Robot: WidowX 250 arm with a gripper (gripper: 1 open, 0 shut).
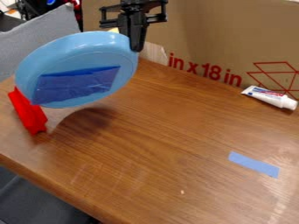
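My black gripper [135, 38] is at the top centre, shut on the rim of a light blue oval bowl or dish [59, 57], which it holds raised and tilted above the left side of the table. A dark blue rectangular patch [77, 83] shows on the dish. Below it, a red object [28, 112] lies near the table's left edge, partly hidden by the dish.
A toothpaste tube [268, 96] lies at the back right by a cardboard panel [222, 35]. A strip of blue tape [253, 164] is on the wooden table [163, 175]. The middle and front are clear. A grey item [30, 44] stands at back left.
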